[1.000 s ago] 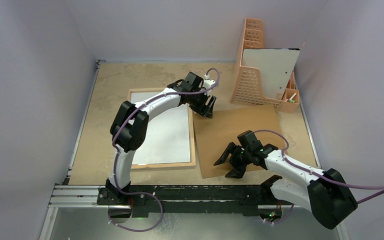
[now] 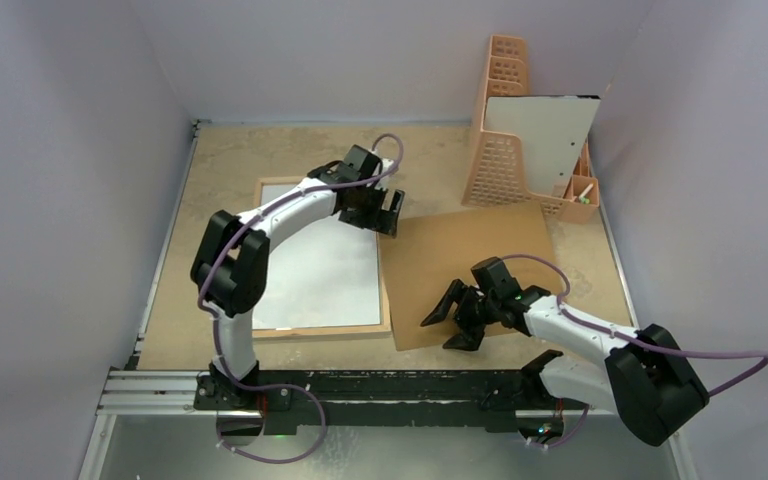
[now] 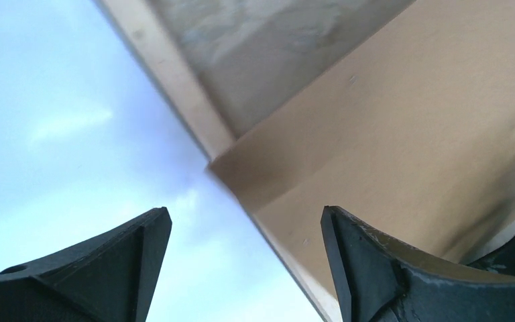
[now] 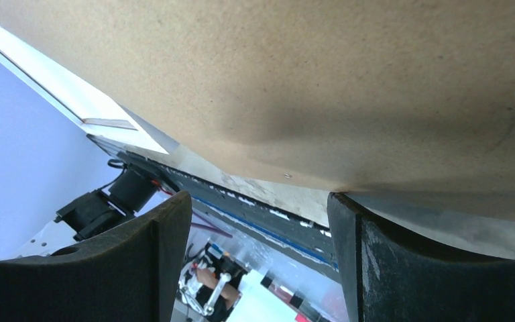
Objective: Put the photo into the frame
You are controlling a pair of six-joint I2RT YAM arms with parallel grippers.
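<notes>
The wooden frame (image 2: 385, 310) lies flat on the left part of the table, with a white sheet (image 2: 325, 275) filling its inside. Against its right side is a brown board (image 2: 465, 245), whose far left corner overlaps the frame's edge in the left wrist view. Over that corner, my left gripper is open, its fingers apart with nothing held between them. My right gripper is open too, at the board's near edge; the board (image 4: 349, 94) fills the upper part of the right wrist view. No separate photo can be made out.
An orange-pink rack (image 2: 496, 165) stands at the back right with a white panel (image 2: 530, 140) leaning in it. Beside it sits a small holder (image 2: 580, 208) with markers. Bare table (image 2: 270, 145) shows behind the frame.
Over the last second my left gripper has moved left, toward the frame. The board has shifted slightly left and its near edge has come up a little. My right gripper has moved slightly left.
</notes>
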